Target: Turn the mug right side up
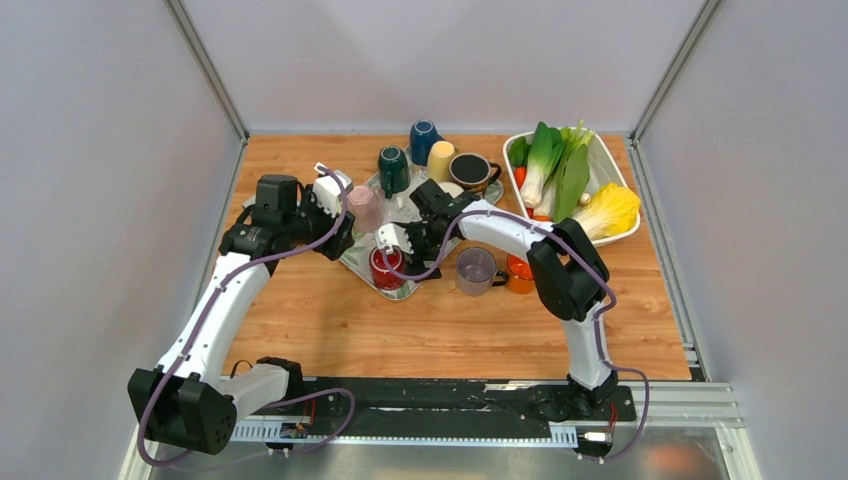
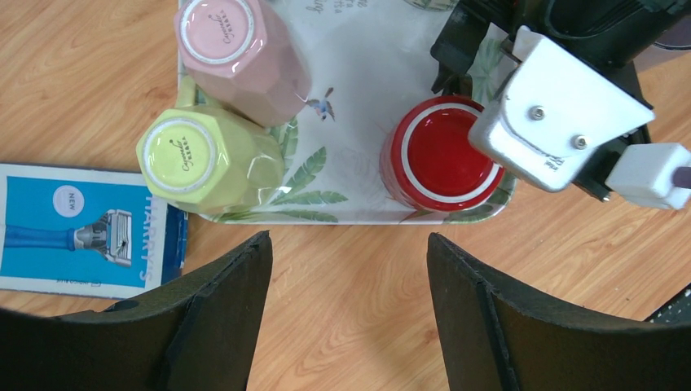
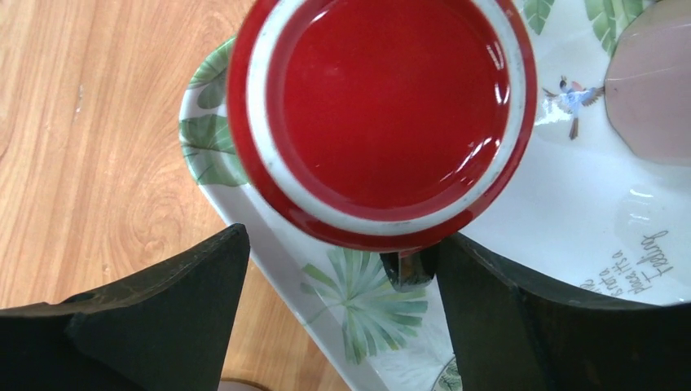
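The red mug stands upside down at the tray's near corner, its red base facing up in the right wrist view. Its dark handle end rests close against the right finger of my right gripper. The left finger is well apart from it, so the fingers are part open and not closed on the handle. My left gripper is wide open and empty, left of the tray. In the left wrist view, the right gripper's housing covers part of the red mug.
On the tray, pink, green and blue mugs sit upside down. A grey mug and an orange mug stand upright to the right. Bare table lies in front.
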